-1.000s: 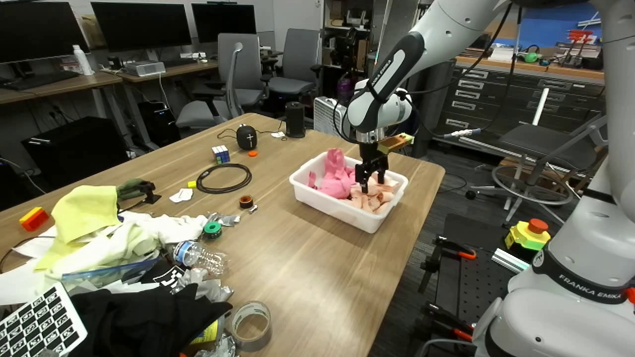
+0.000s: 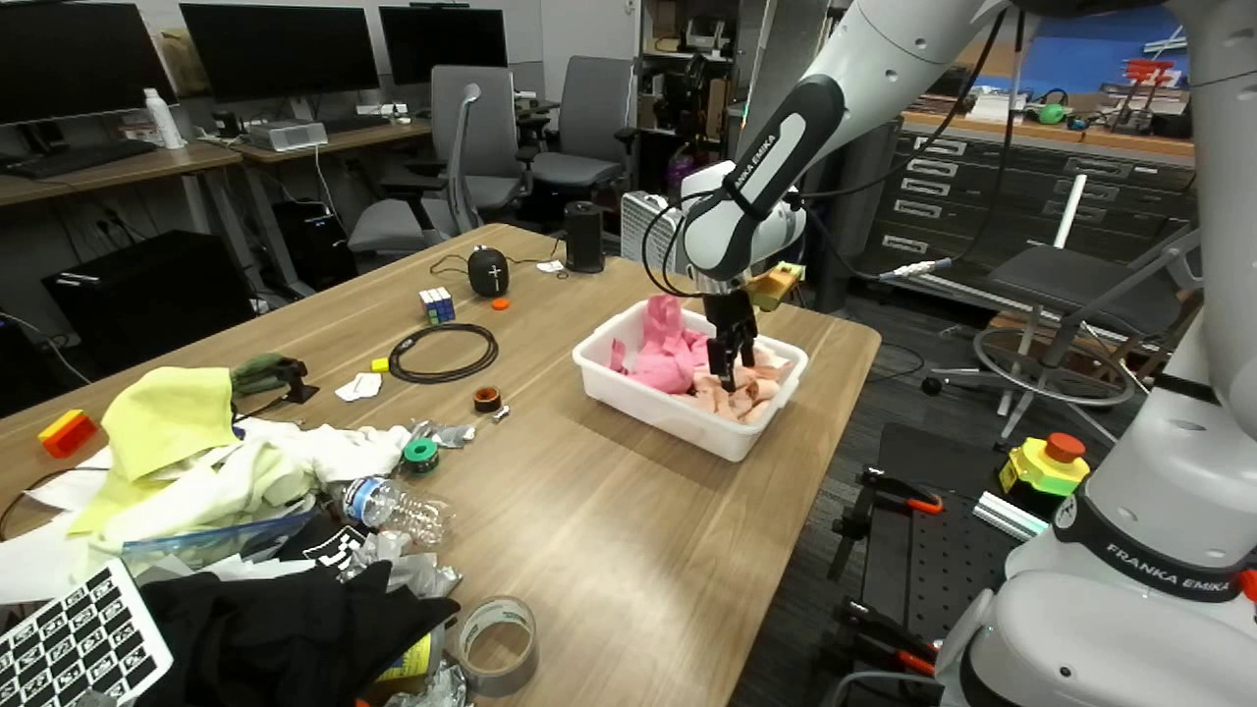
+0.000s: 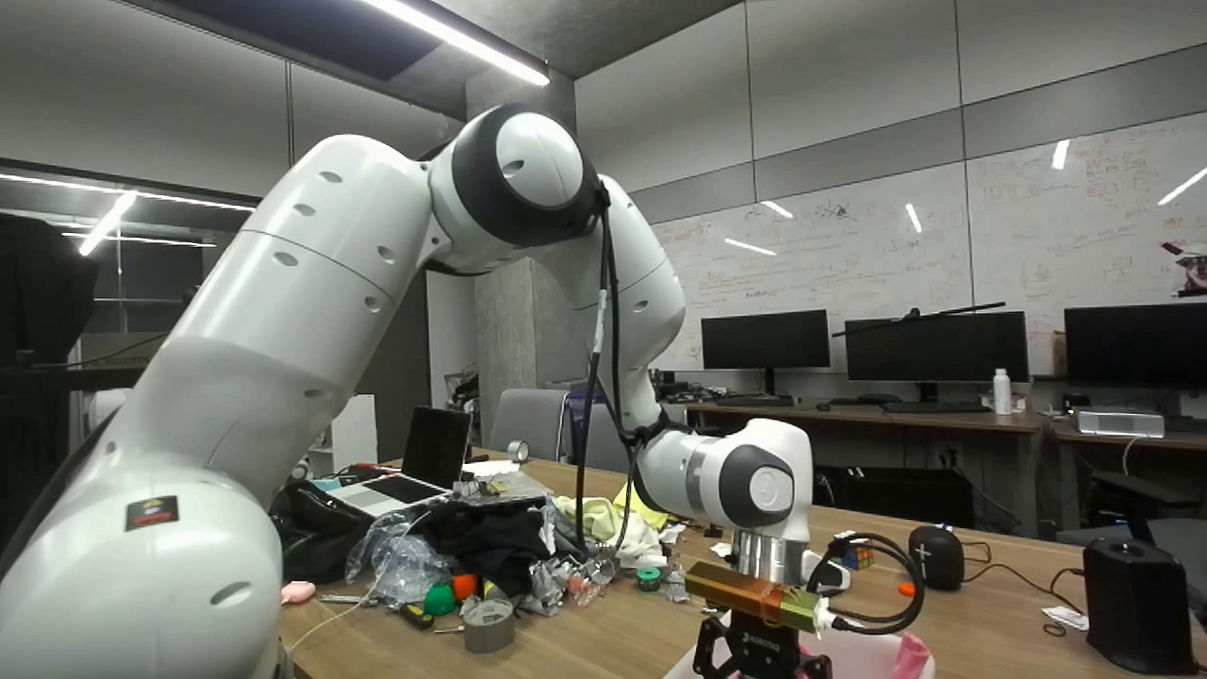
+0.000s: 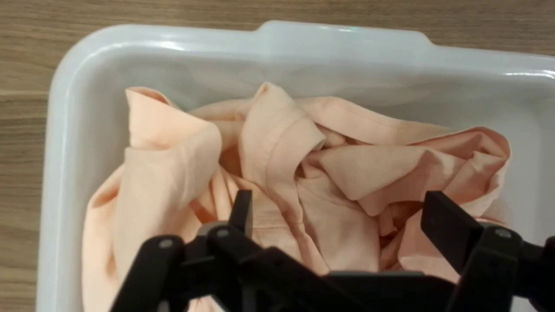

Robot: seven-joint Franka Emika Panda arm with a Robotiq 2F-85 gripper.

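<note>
In exterior view 1 a white plastic bin (image 2: 654, 407) stands on the wooden table, with pink cloth (image 2: 667, 357) in its left part and peach cloth (image 2: 750, 393) in its right part. My gripper (image 2: 736, 367) points down into the bin, over the peach cloth. From the wrist view, the two black fingers of the gripper are spread wide and open, nothing clamped between them. Crumpled folds of the peach cloth (image 4: 343, 229) lie below and beyond the fingertips. Whether the fingertips touch the cloth, I cannot tell. The lower gripper is cut off in exterior view 2.
A clutter of clothes, a plastic bottle (image 2: 395, 509) and a tape roll (image 2: 496, 644) covers the table's near left. Behind lie a black cable loop (image 2: 443, 353), a puzzle cube (image 2: 437, 306) and a small speaker (image 2: 488, 272). Bare tabletop (image 2: 601, 530) stretches in front of the bin.
The gripper has turned about its upright axis, so its fingers look closer together from exterior view 1. The bin and cloths look unchanged.
</note>
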